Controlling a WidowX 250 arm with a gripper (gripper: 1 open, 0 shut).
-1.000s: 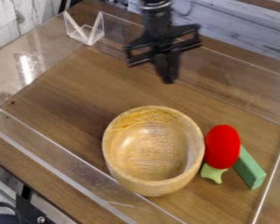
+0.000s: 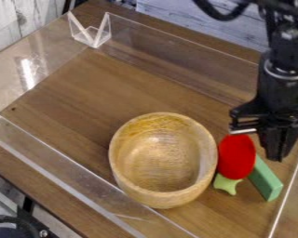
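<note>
My gripper (image 2: pixel 263 128) hangs at the right of the view, low over a red rounded object (image 2: pixel 237 154). Its fingers appear apart, with nothing visible between them. Beside and partly under the red object lie a green block (image 2: pixel 267 183) and a light green piece (image 2: pixel 226 183). A wooden bowl (image 2: pixel 155 158) stands just left of them.
The wooden table (image 2: pixel 89 98) is clear at the left and back. Clear plastic walls edge it, with a clear bracket (image 2: pixel 90 30) at the back left corner.
My gripper has moved from the back middle of the table toward the right front and down, arriving above the red and green objects. Those objects and the bowl have not visibly moved.
</note>
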